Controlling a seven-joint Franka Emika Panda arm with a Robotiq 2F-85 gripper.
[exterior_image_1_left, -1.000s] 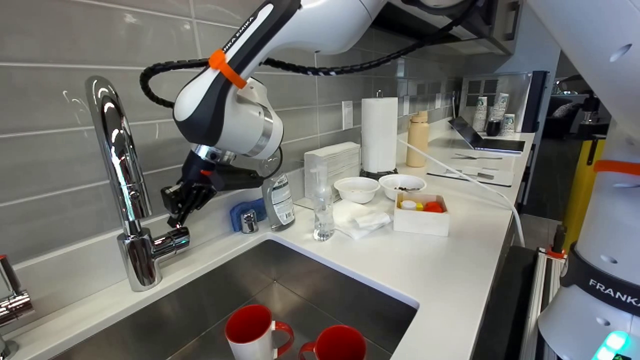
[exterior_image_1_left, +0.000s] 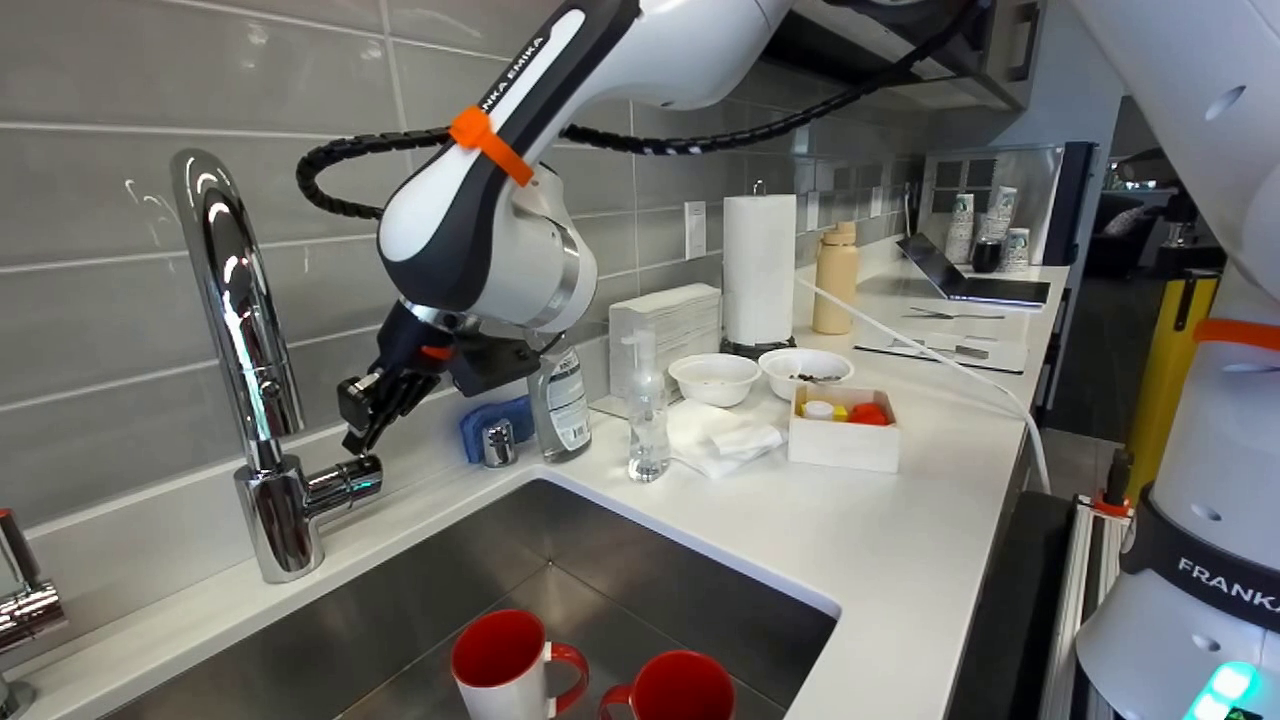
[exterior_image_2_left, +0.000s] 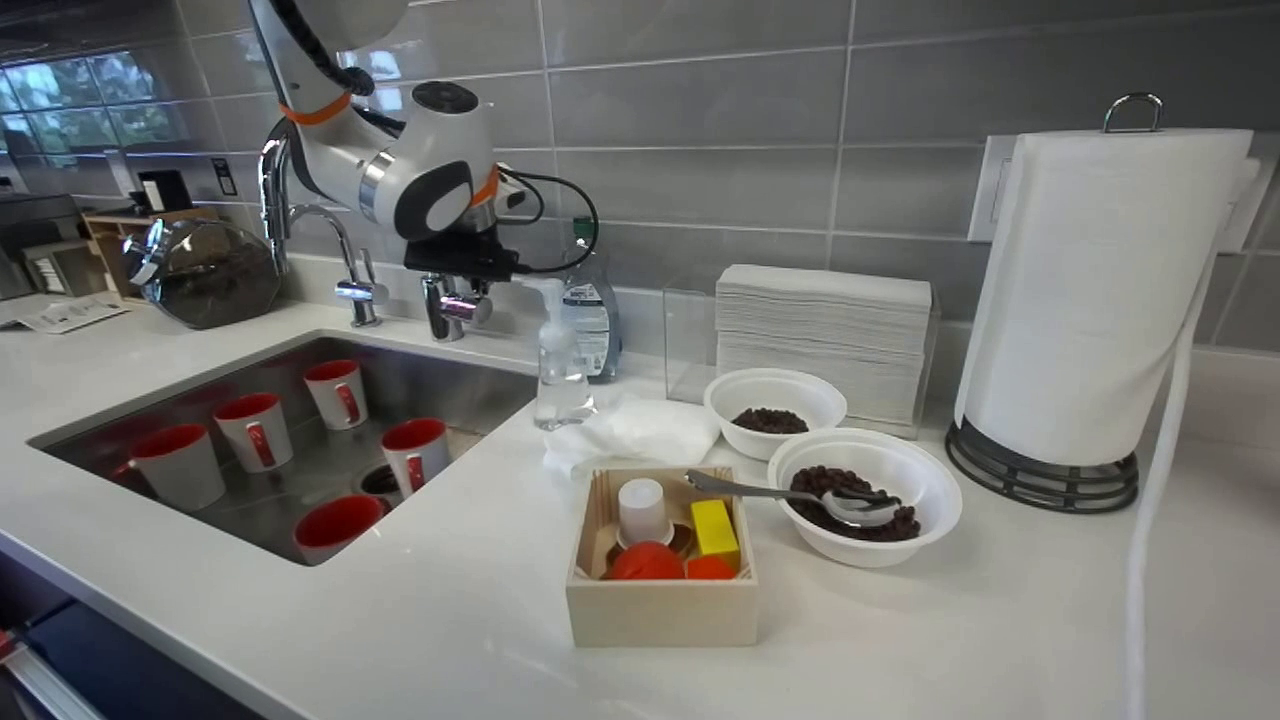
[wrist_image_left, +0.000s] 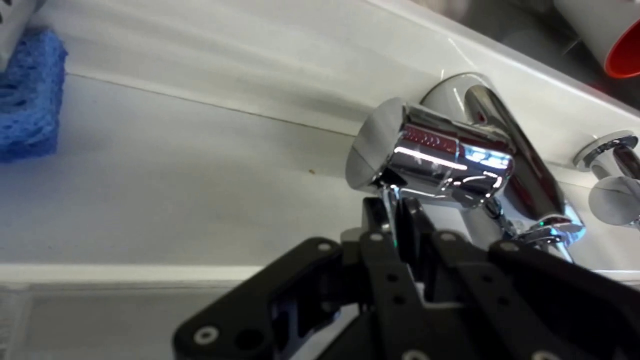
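Note:
A chrome faucet (exterior_image_1_left: 282, 522) with a tall curved spout stands behind the sink. From its side sticks out a round handle (wrist_image_left: 447, 159) with a thin metal lever (wrist_image_left: 391, 204). My gripper is shut on that lever, one black finger on each side of it. In exterior view 1 the gripper (exterior_image_1_left: 357, 442) reaches down to the handle from above. In exterior view 2 the faucet (exterior_image_2_left: 446, 310) is partly hidden behind the hand, and the fingers cannot be made out.
Several red-and-white mugs (exterior_image_2_left: 254, 432) stand in the steel sink (exterior_image_1_left: 396, 672). A blue sponge (wrist_image_left: 30, 96), a spray bottle (exterior_image_1_left: 561, 408) and a clear pump bottle (exterior_image_1_left: 648, 420) are near the sink's corner. Farther along are a wooden box (exterior_image_2_left: 662, 612) and white bowls (exterior_image_2_left: 864, 540).
In exterior view 1 the forearm and wrist have swung right, and the hand leans over more. The fingers stay at the faucet handle, which has barely shifted.

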